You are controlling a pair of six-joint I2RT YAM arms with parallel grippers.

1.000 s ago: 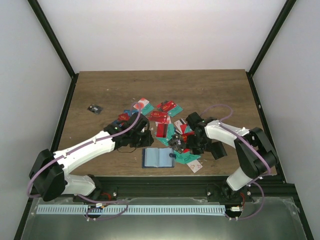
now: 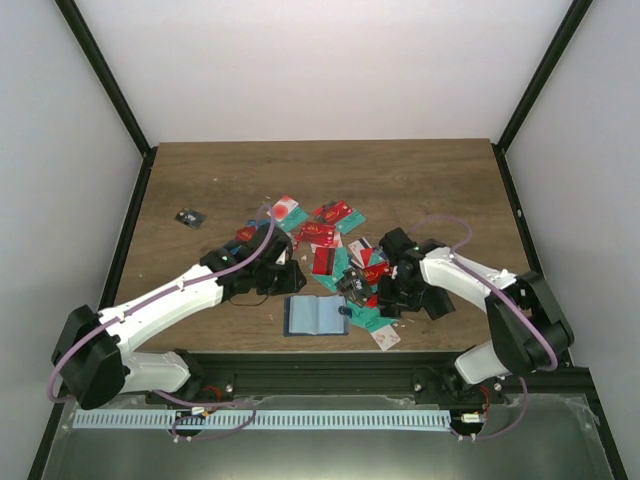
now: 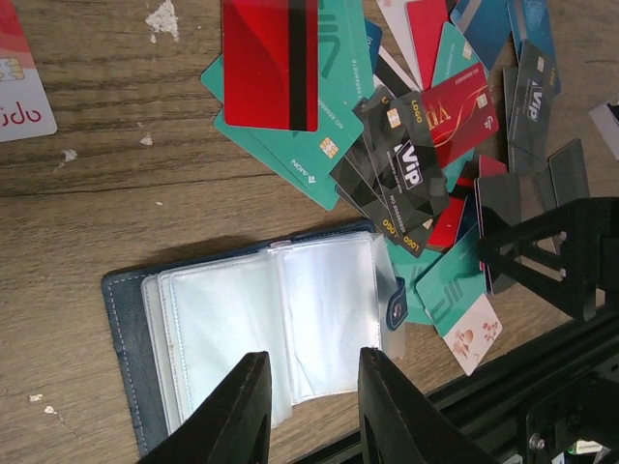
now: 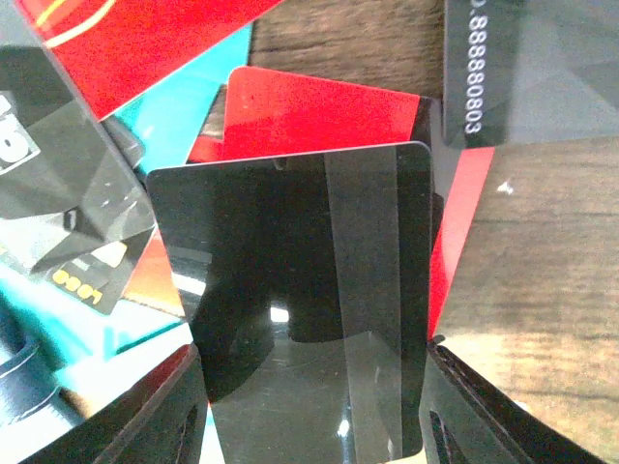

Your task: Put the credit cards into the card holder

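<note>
The card holder [image 3: 242, 309] lies spread open near the front edge, its clear sleeves showing. Just over its far side hangs my left gripper, fingers part open and nothing between them. In the right wrist view a black card [image 4: 290, 261] with a dark stripe is pinched along both side edges by my right gripper. It is held above a pile of cards to the right of the holder. Loose cards include a red one [image 3: 270, 63] over teal ones, black VIP cards [image 3: 401, 164] and a pale patterned card [image 3: 473, 333].
More red and teal cards [image 2: 335, 212] are scattered behind the holder. A single dark card [image 2: 190, 217] lies apart at the far left. The back of the wooden table [image 2: 400, 170] is bare. The dark front rail [image 2: 320, 366] runs just below the holder.
My right gripper has shifted slightly toward the front, and its arm's elbow has swung to the right. The left arm has moved only a little. The holder stays in place.
</note>
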